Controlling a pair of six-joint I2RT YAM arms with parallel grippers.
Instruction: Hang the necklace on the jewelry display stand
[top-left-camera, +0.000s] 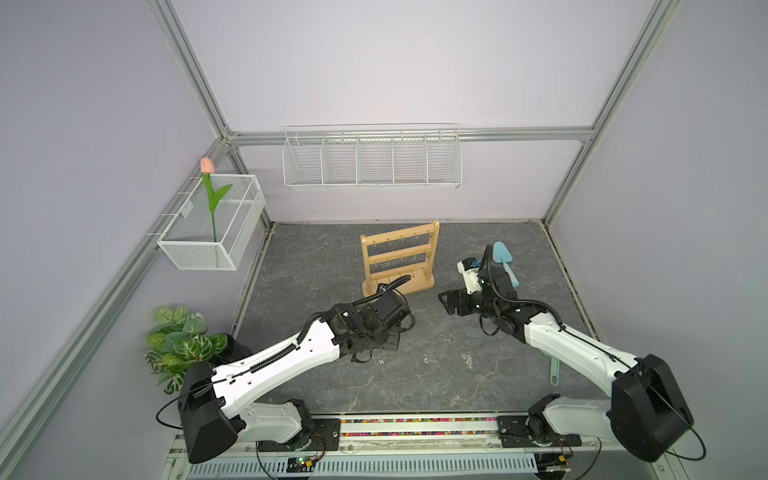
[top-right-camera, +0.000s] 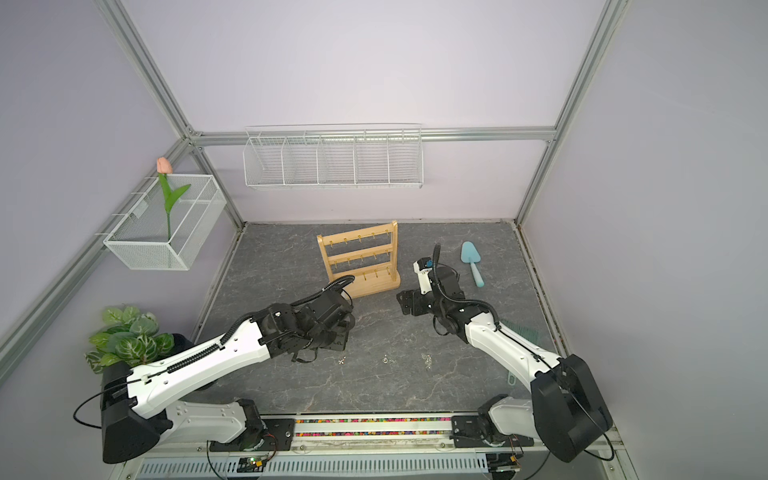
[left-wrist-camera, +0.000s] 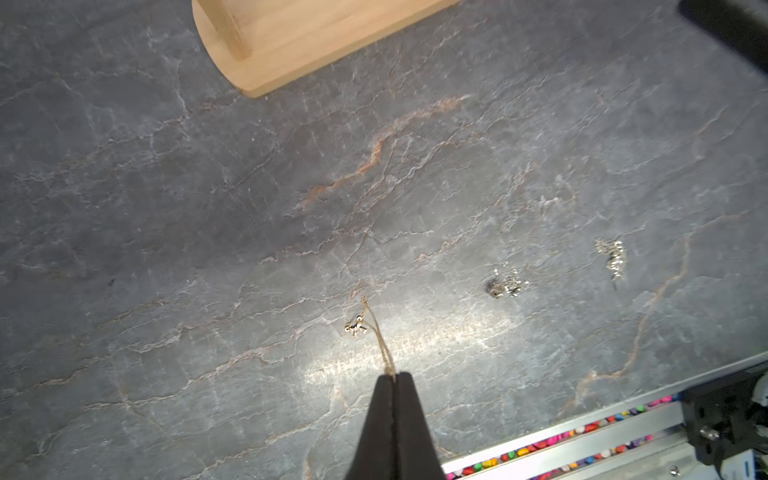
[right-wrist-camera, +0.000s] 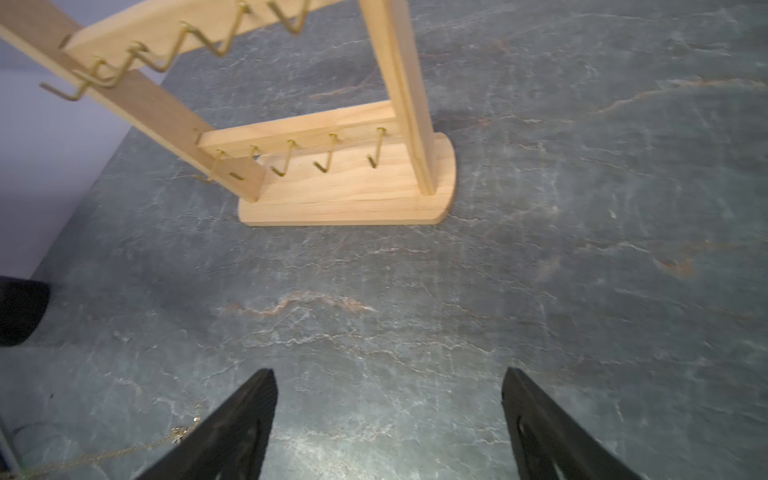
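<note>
My left gripper is shut on the thin gold necklace (left-wrist-camera: 382, 342), pinching its chain at the fingertips. The chain dangles over the table, its small pendant (left-wrist-camera: 356, 325) hanging at the lower part. In the right wrist view the pendant (right-wrist-camera: 179, 432) shows at the lower left. The wooden jewelry display stand (top-left-camera: 398, 285) is at the back middle, beyond the left gripper. Rows of brass hooks (right-wrist-camera: 289, 156) line its crossbars; the ones visible are empty. To the stand's right, my right gripper is open, nothing between its fingers.
Two small jewelry piles (left-wrist-camera: 507, 283) lie on the grey tabletop. A blue trowel (top-left-camera: 502, 253) lies behind the right arm; a green handle (top-left-camera: 554, 369) shows beneath it. A potted plant (top-left-camera: 185, 345) stands at left. Room is clear in front of the stand.
</note>
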